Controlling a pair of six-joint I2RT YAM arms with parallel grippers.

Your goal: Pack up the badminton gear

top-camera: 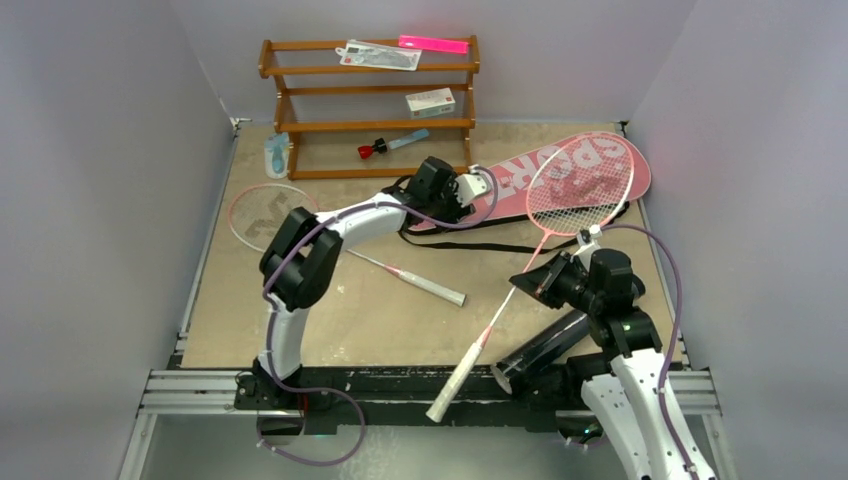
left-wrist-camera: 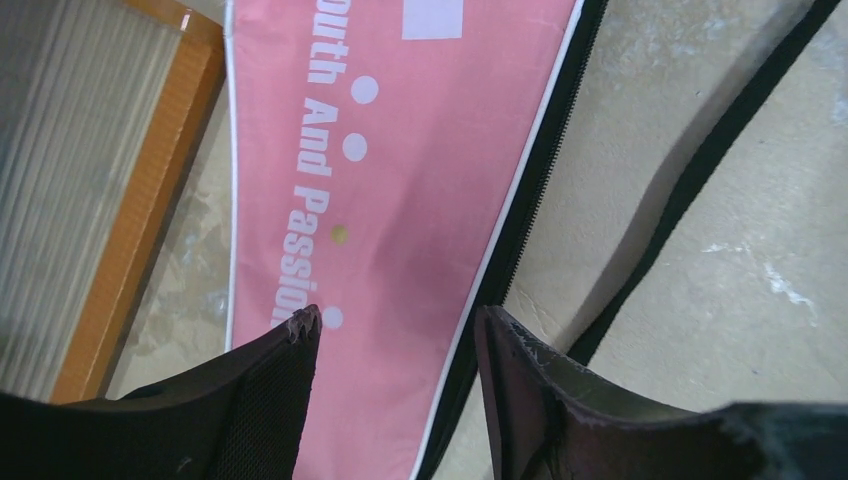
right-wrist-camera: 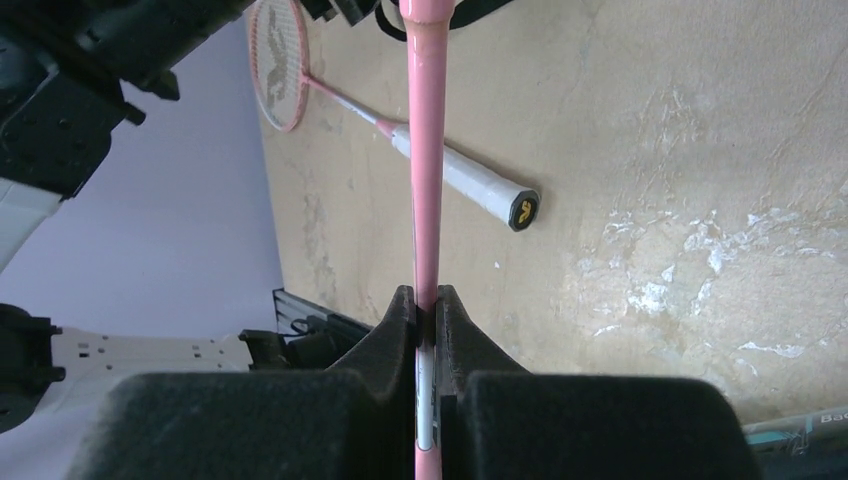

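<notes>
A pink racket [top-camera: 582,180] is held up off the table, my right gripper [top-camera: 520,285] shut on its shaft [right-wrist-camera: 427,170]. Its strung head hangs over the pink racket bag [top-camera: 510,180], while the white handle [top-camera: 460,375] reaches past the table's front edge. Above the narrow end of the bag, my left gripper is open, its fingers apart over the bag's zipped edge [left-wrist-camera: 515,220] with nothing between them. On the left of the table lies a second racket [top-camera: 425,286], part of it hidden under the left arm.
A black shuttlecock tube [top-camera: 545,350] lies at the front right. At the back stands a wooden rack [top-camera: 330,126] with small packages on it. The bag's black strap [top-camera: 480,246] trails across the table. Bare tabletop shows at front left.
</notes>
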